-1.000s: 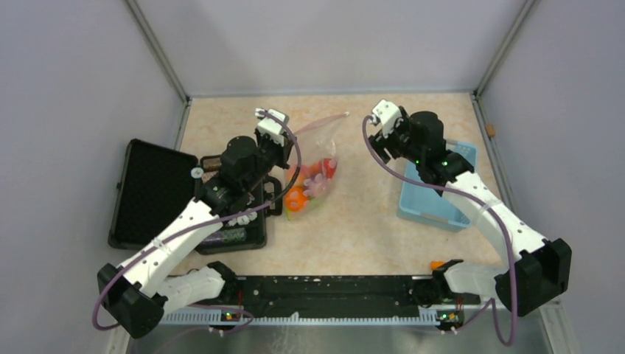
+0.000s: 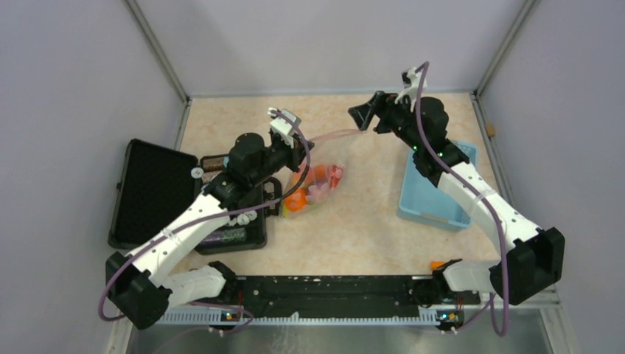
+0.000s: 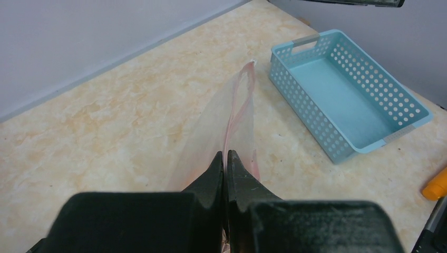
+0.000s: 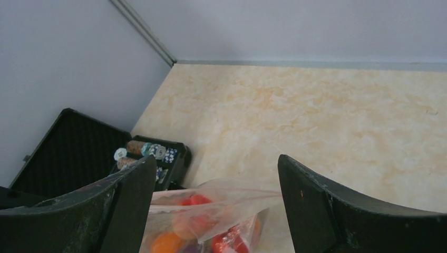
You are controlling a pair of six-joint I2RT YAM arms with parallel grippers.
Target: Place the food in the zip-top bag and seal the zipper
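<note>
The clear zip top bag (image 2: 329, 151) with a pink zipper strip hangs upright, food bunched in its lower part. Orange and red food pieces (image 2: 301, 196) show through the plastic, in the right wrist view as well. My left gripper is shut on the bag's zipper edge at the near end. From there the pink strip (image 3: 230, 129) stretches away, its two sides parted partway along. My right gripper (image 2: 368, 122) stands open at the far end of the strip. In the right wrist view, the bag's corner reaches its right finger (image 4: 295, 182); contact is unclear.
A black case (image 2: 239, 228) with its lid (image 2: 152, 193) laid open sits left, partly under my left arm. The blue basket (image 2: 431, 217) stands empty at the right. An orange object (image 2: 438, 264) lies by the right arm's base. The front middle is bare.
My right gripper has swung up and turned, its fingers now at the bag's far corner. The left gripper has shifted slightly right and down, and the bag's far end leans further right.
</note>
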